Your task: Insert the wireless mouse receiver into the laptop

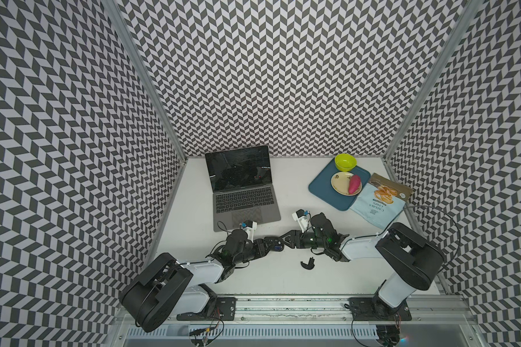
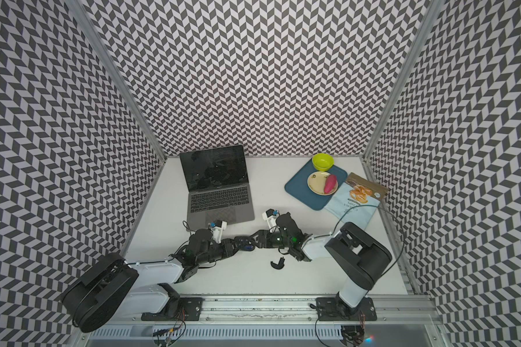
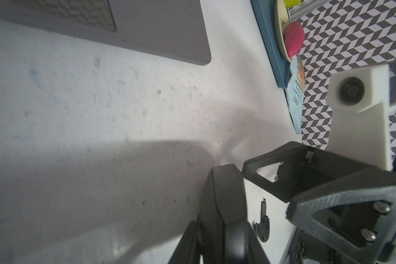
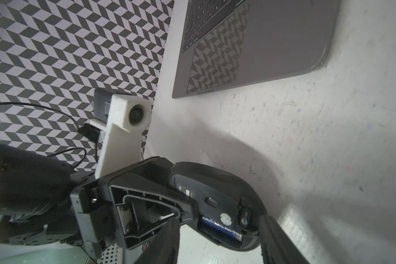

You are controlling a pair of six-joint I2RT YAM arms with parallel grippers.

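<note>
My left gripper [image 1: 267, 245] is shut on the black mouse [image 3: 226, 195], holding it above the table. Its open underside in the right wrist view shows a blue battery [image 4: 220, 228] and a small dark piece, apparently the receiver [image 4: 245, 216], in a slot near one end. My right gripper is part open at the mouse, its fingertips apart on either side of the underside in its own wrist view. Nothing shows gripped in it; contact cannot be told. The laptop [image 1: 246, 202] stands open behind the left arm, its ports not visible.
The mouse's loose black cover [image 1: 308, 264] lies on the table in front of the right gripper. At the back right are a blue tray [image 1: 324, 188] with a plate and green bowl [image 1: 345, 162], and a snack bag [image 1: 379, 205]. Table between the laptop and the tray is clear.
</note>
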